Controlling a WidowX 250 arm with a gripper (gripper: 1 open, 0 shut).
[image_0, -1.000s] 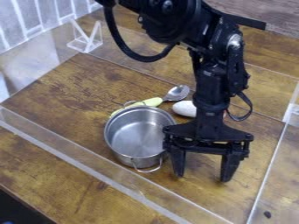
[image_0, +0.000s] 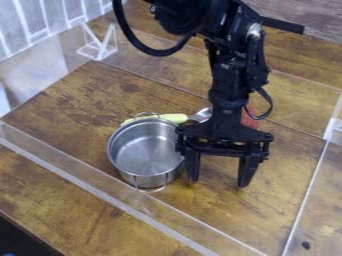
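My gripper (image_0: 219, 166) is open and low over the wooden table, just right of a steel pot (image_0: 144, 150), its fingers apart with no object visible between them. A pale green-handled utensil (image_0: 170, 117) lies behind the pot, partly hidden by the gripper. A small red object (image_0: 249, 118) shows behind the arm on the right.
Clear plastic walls border the work area (image_0: 60, 110). A clear bracket (image_0: 96, 42) stands at the back left. The table's left part and the area in front of the gripper are clear.
My gripper has shifted up and to the left, toward the pot, and now covers more of the utensil and the white part of the red object behind it.
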